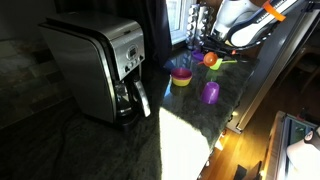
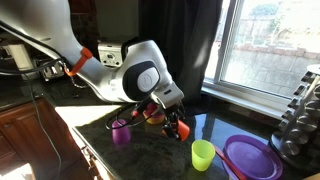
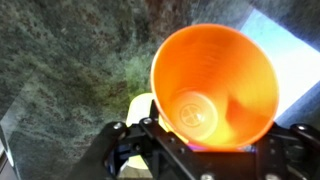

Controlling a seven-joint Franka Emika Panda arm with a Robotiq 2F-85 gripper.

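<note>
My gripper is shut on an orange cup, whose open mouth faces the camera in the wrist view. In exterior view 2 the orange cup hangs tilted under the white arm, just left of a yellow-green cup on the dark counter. From exterior view 1, the orange cup appears at the far end of the counter, close to the yellow-green cup. The fingertips are mostly hidden by the cup and the arm.
A purple cup and a yellow bowl with a reddish-pink rim stand nearer. A purple plate lies right of the yellow-green cup, with a red utensil beside it. A coffee maker occupies the near left; dark counter around it is clear.
</note>
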